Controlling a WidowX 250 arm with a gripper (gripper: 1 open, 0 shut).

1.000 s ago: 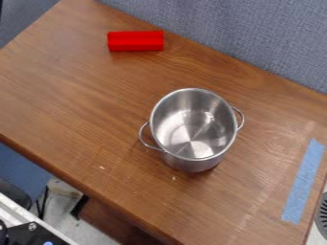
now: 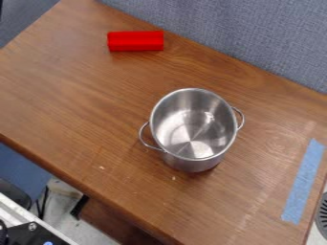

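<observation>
A red block (image 2: 136, 40) lies on its side at the back left of the wooden table (image 2: 76, 96). An empty steel pot (image 2: 192, 134) with two side handles stands upright at the middle right, apart from the block. My gripper cannot be made out in the camera view.
A strip of blue tape (image 2: 303, 181) runs along the table's right part. A grey padded wall borders the back. The table's front left and middle are clear, and its front left edge drops to a floor with dark equipment at the bottom left corner.
</observation>
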